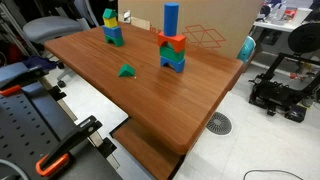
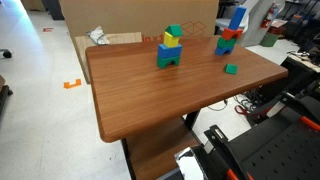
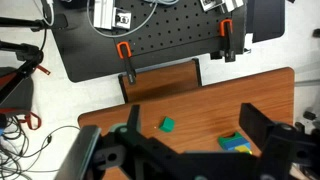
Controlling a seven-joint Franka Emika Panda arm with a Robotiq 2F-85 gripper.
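A loose green triangular block lies alone on the wooden table; the wrist view shows the same green block between my fingers' sides, well below them. One stack has a green triangular top over a yellow block, with blue and green blocks beneath. The other stack carries a blue cylinder above a red block, with green and blue blocks under it. My gripper is open, its dark fingers wide apart at the bottom of the wrist view, with nothing held. The cylinder stack is hidden in that view.
The wooden table has broad bare areas around both stacks. A black perforated plate with orange-marked handles adjoins its edge. Cables lie on the floor beside it. A large cardboard panel stands behind the table.
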